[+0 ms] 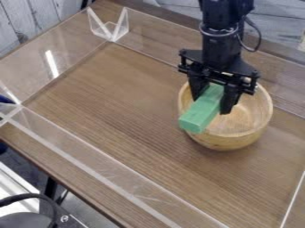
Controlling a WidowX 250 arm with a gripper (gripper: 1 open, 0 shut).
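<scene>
In the camera view my black gripper (pixel 216 85) points down over a tan round bowl (pixel 244 129) on the right of the wooden table. It is shut on a green block (pixel 201 114), which hangs tilted over the bowl's left part. Whether the block touches the bowl is unclear.
A small clear plastic object (pixel 109 25) sits at the back left. The left and front of the table are open. A black curved item (pixel 24 209) lies at the lower left corner, beyond the table's edge.
</scene>
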